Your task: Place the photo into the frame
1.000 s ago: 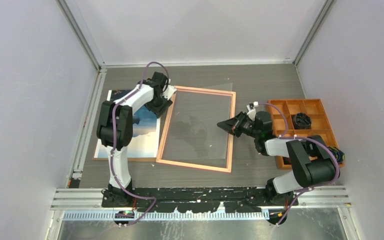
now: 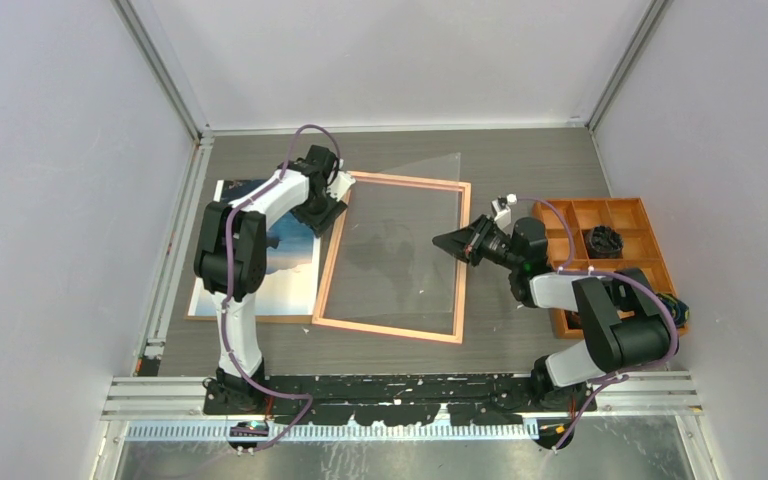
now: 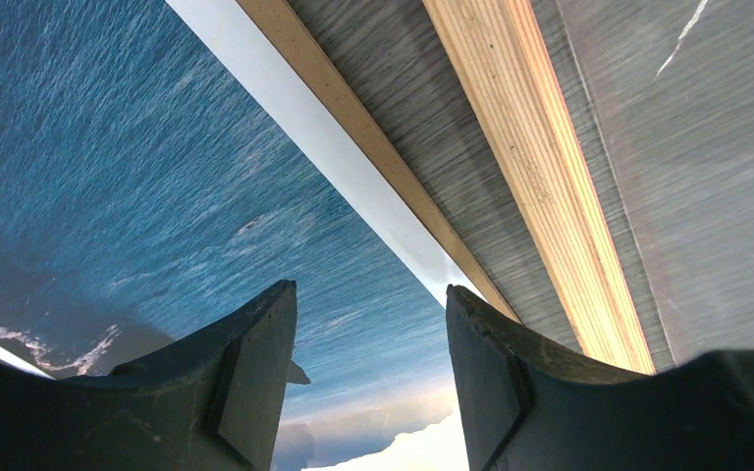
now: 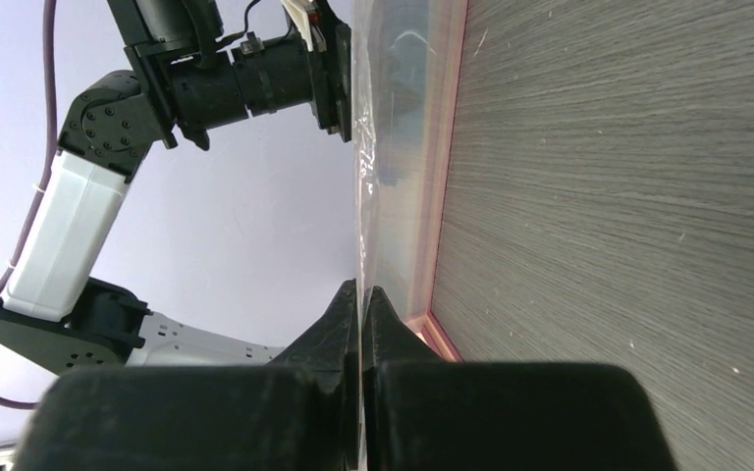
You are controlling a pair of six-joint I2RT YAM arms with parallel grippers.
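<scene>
The photo, a blue sea scene with a white border, lies on a brown-edged board at the left. Right beside it is the light wooden frame, empty of any picture. A clear sheet hangs above the frame and sticks out past its far edge. My right gripper is shut on the sheet's right edge, which runs up between its fingers. My left gripper is open over the photo's right border, nothing between its fingers; the frame's left bar and the sheet's near edge show to the right.
An orange compartment box stands on the right behind the right arm, with a black bundle in one compartment. Bare grey table shows at the back right. White walls close in the sides and back.
The far end of the clear sheet has moved toward the back and slightly left, and more of it shows past the frame's far edge. Both arms have shifted only slightly.
</scene>
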